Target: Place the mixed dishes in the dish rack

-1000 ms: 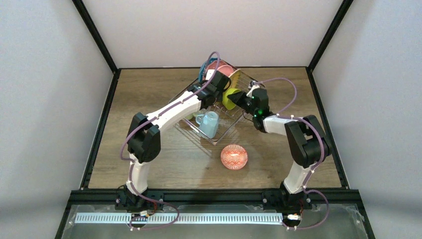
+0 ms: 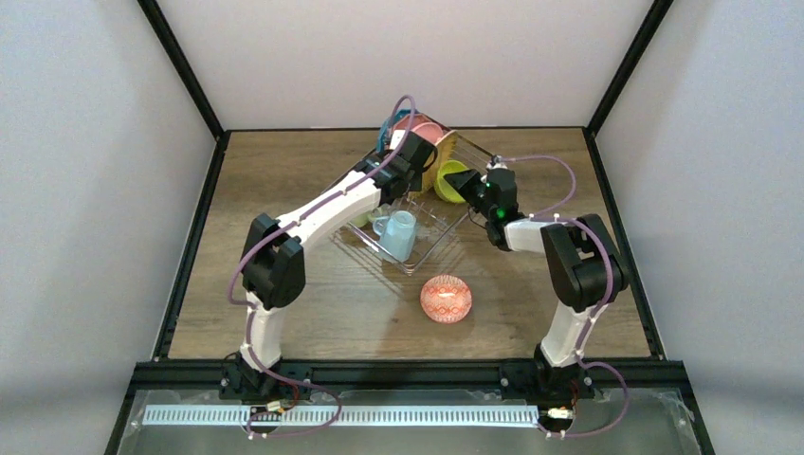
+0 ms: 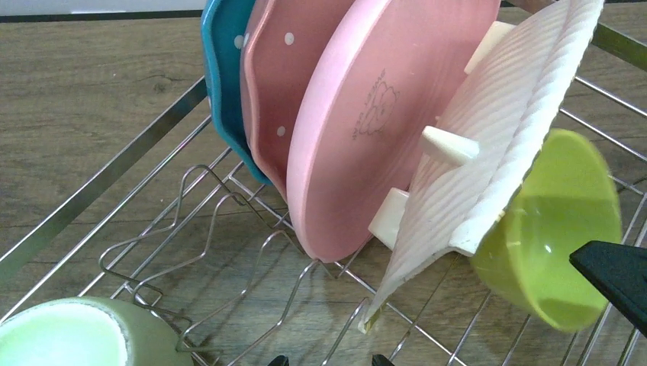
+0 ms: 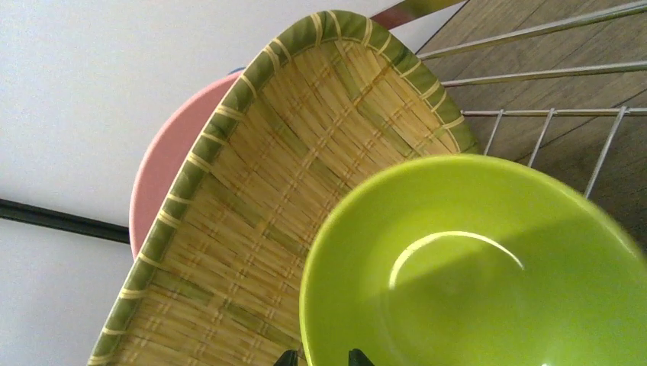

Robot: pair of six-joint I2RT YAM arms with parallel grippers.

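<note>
The lime-green bowl (image 4: 458, 252) stands tilted on its side in the wire dish rack (image 2: 438, 248), beside the woven basket (image 4: 297, 183). My right gripper is at its rim; the fingertips are spread, with the rim edge between them. In the left wrist view its black finger (image 3: 618, 282) reaches into the bowl's opening. My left gripper hovers over the rack, open and empty. Upright in the rack are a blue plate (image 3: 227, 84), a polka-dot pink plate (image 3: 282, 76), a plain pink plate (image 3: 328, 183) and a ribbed white dish (image 3: 473, 168).
A light blue mug (image 2: 398, 235) sits at the rack's near corner, and a pale green cup (image 3: 145, 335) lies close to it. On the table in front of the rack is a red-patterned bowl (image 2: 446, 299). Both forearms reach over the rack; the table's sides are clear.
The green bowl and my right gripper have shifted right together, away from the basket, and the bowl's opening has turned. My left arm has barely moved.
</note>
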